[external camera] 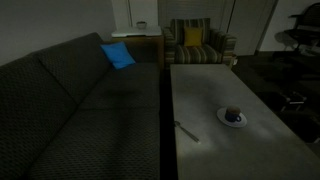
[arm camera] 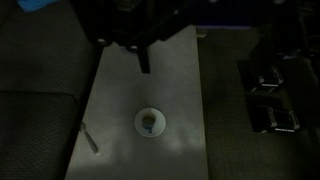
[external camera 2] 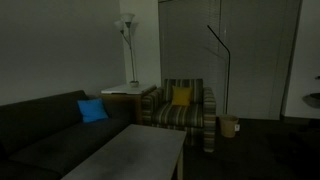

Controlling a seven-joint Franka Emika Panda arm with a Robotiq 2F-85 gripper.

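Note:
A dark cup (external camera: 232,113) stands upright on a white saucer (external camera: 240,123) on the light table, right of its middle. To its left lies a spoon (external camera: 186,131), apart from the saucer. In the wrist view the cup (arm camera: 149,117) and its saucer (arm camera: 141,131) appear below the middle, and the spoon (arm camera: 90,139) is at the lower left. My gripper is a very dark shape along the top of the wrist view, apart from the cup; whether its fingers are apart cannot be made out. Neither exterior view shows it clearly.
A dark sofa (external camera: 110,115) with a blue cushion (external camera: 118,55) runs along its left side. A striped armchair (external camera: 180,50) stands at its far end. Dark objects with bright edges (arm camera: 283,120) are beyond the table's right edge.

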